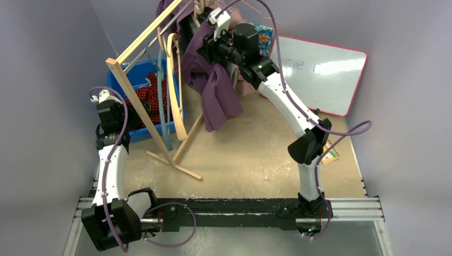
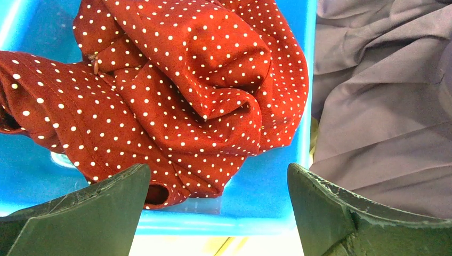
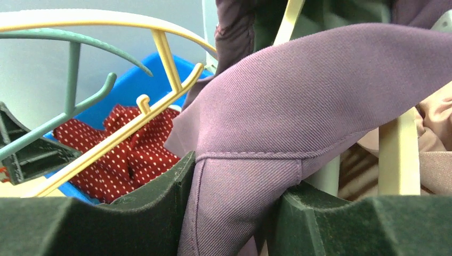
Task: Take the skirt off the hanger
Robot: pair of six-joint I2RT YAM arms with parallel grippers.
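A purple skirt (image 1: 218, 96) hangs among garments on the wooden rack (image 1: 123, 85). In the right wrist view its seamed fabric (image 3: 288, 101) runs down between the fingers of my right gripper, which looks part open; whether it grips firmly I cannot tell. My left gripper stands open above the blue bin (image 2: 266, 192), which holds a red polka-dot garment (image 2: 186, 80). Empty wooden and teal hangers (image 1: 176, 96) hang left of the skirt.
A whiteboard (image 1: 320, 74) lies at the back right, with a small yellow box (image 1: 330, 152) near the right edge. The middle and front of the tan floor (image 1: 245, 160) are clear.
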